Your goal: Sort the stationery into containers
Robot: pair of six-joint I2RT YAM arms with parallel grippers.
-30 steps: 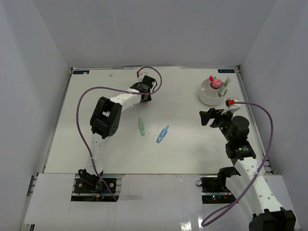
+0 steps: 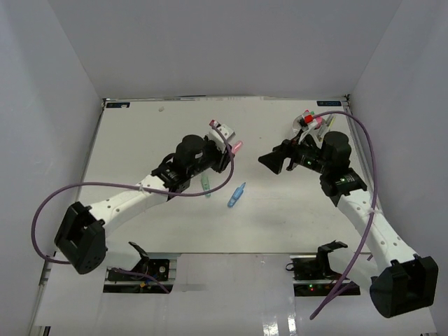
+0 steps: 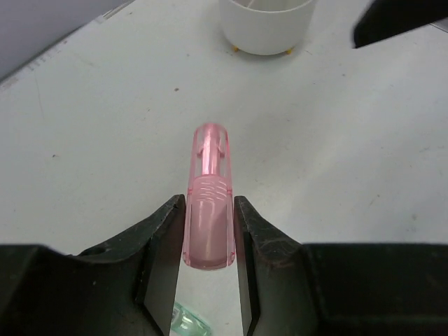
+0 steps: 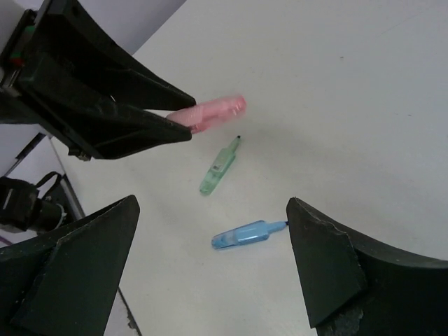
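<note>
My left gripper is shut on a pink highlighter-like marker (image 3: 208,231), holding it above the table with its clear end pointing away. In the right wrist view, that pink marker (image 4: 213,112) juts from the left fingers. A green marker (image 2: 205,183) and a blue marker (image 2: 236,194) lie on the table below. My right gripper has its fingers apart with nothing between them; the blue and green markers show beyond, lower down. The white round container (image 3: 266,26) stands at the far right, mostly hidden by the right arm from above.
Pens and a pink item (image 2: 317,122) show at the container, close to the right arm. Bare white table (image 2: 133,140) lies to the left and in the front middle. Purple cables loop over both arms.
My left arm has swung right and come nearer the middle, the pink marker now showing at its gripper. My right arm has moved left and towards the back, covering much of the container.
</note>
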